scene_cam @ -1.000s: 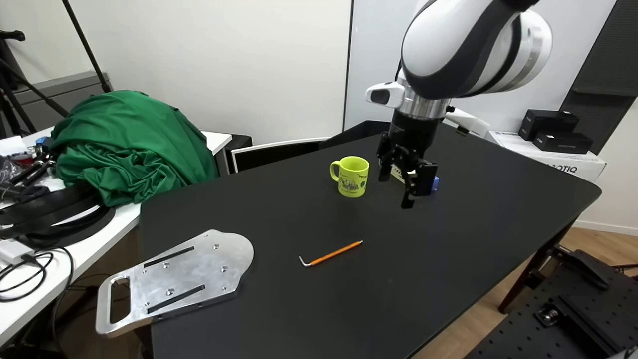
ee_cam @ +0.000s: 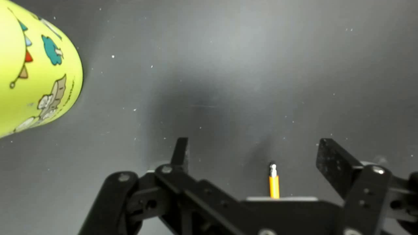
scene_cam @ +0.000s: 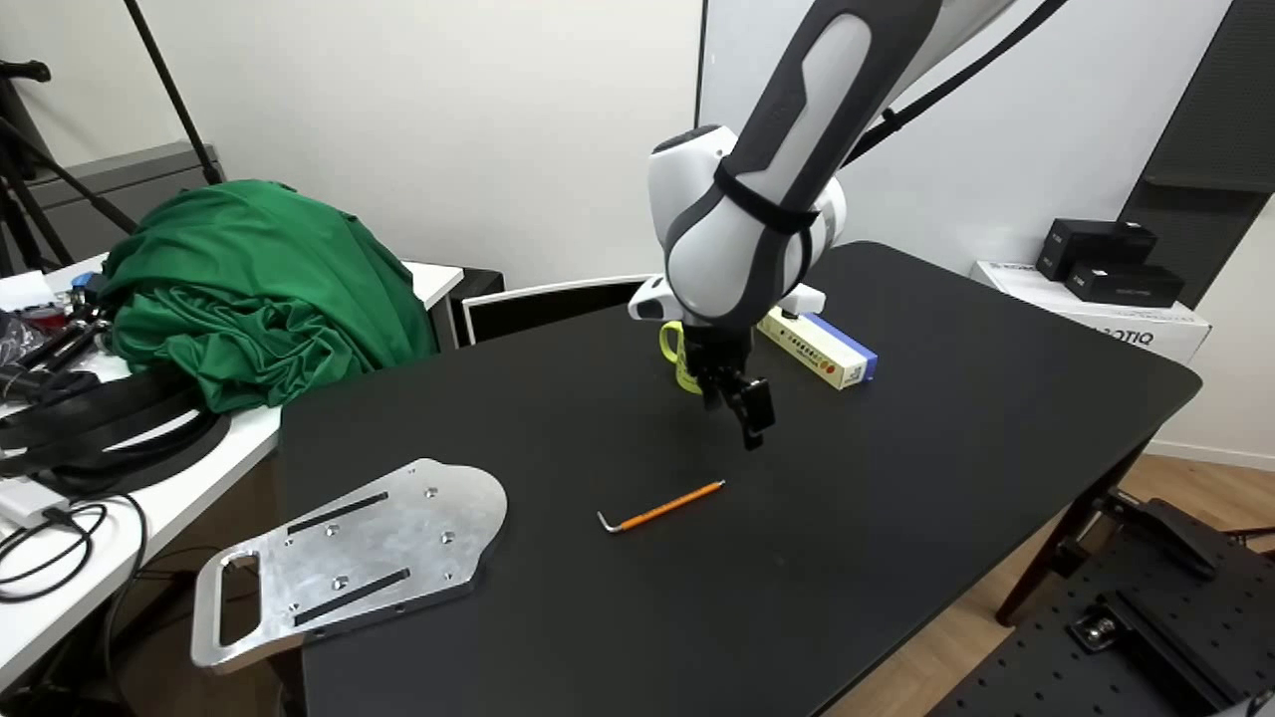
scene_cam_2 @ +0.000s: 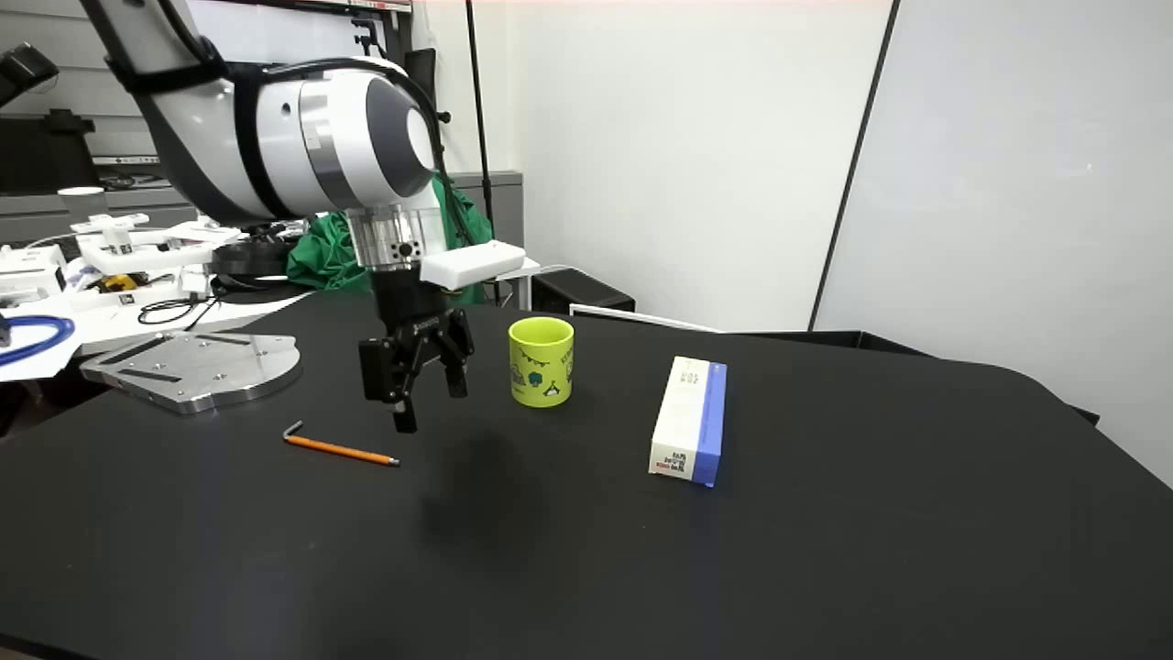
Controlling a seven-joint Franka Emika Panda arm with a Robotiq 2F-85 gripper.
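Note:
My gripper is open and empty above the black table, its fingers spread wide in the wrist view. An orange hex key (scene_cam: 663, 508) with a bent metal end lies flat on the table, in front of the gripper in exterior view 1. In the wrist view only its straight tip (ee_cam: 274, 184) shows between the fingers; the gripper body hides the rest. A yellow-green mug (scene_cam_2: 541, 363) with printed pictures stands upright behind the gripper. Its side (ee_cam: 39, 74) fills the upper left of the wrist view, and the arm covers most of it in exterior view 1.
A white and blue box (scene_cam_2: 688, 423) lies to the right of the mug. A silver metal plate (scene_cam: 394, 526) with a handle rests at the table's left edge. Green cloth (scene_cam: 257, 287) is heaped on a white side table. The black table's front area is clear.
The arm has swung left and toward the hex key, and its gripper hangs lower. It now blocks the mug in exterior view 1 and uncovers more of the box. The objects have stayed put.

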